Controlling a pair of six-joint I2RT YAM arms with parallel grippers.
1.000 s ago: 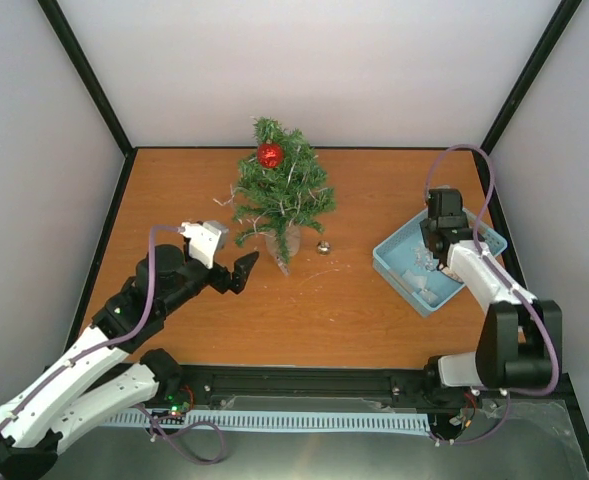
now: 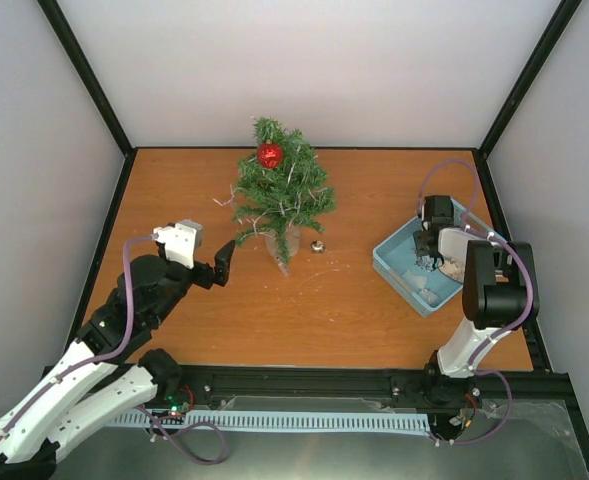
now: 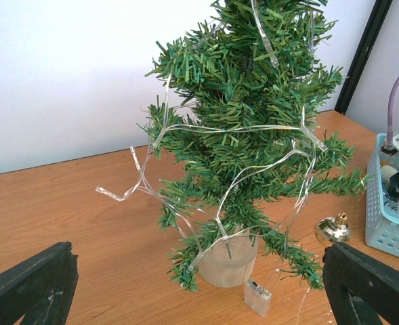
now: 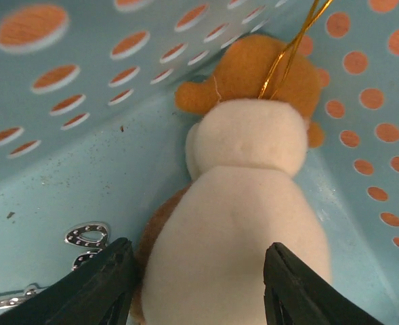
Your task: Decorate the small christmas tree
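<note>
The small tree with light wires stands in a cup mid-table, a red bauble high on it. A small bell lies right of it. My left gripper is open, facing the tree from the front left. My right gripper is down inside the blue basket, fingers part open over the white belly of a brown plush ornament with a gold string; whether they touch it is unclear. A silver ornament lies beside the plush.
The table is otherwise clear around tree and basket. Frame rails and walls bound it at the back and sides. A small clear battery box lies at the tree's foot.
The right arm has swung leftward and lowered into the basket over the last second. The left arm has drawn back slightly to the left.
</note>
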